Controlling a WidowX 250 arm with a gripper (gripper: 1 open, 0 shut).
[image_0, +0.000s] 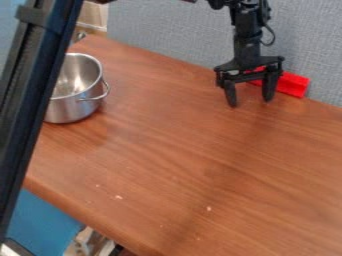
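Observation:
My black gripper (250, 92) hangs at the back right of the wooden table, open, its fingers in front of a red block (291, 84) that lies near the back wall. The block is partly hidden behind the gripper. A steel pot (70, 103) with wire handles stands at the left, partly hidden by a dark vertical bar.
The wooden table (187, 170) is clear across the middle and front, apart from small pale specks. A grey padded wall (160, 30) runs along the back. The table's left edge drops to a blue surface.

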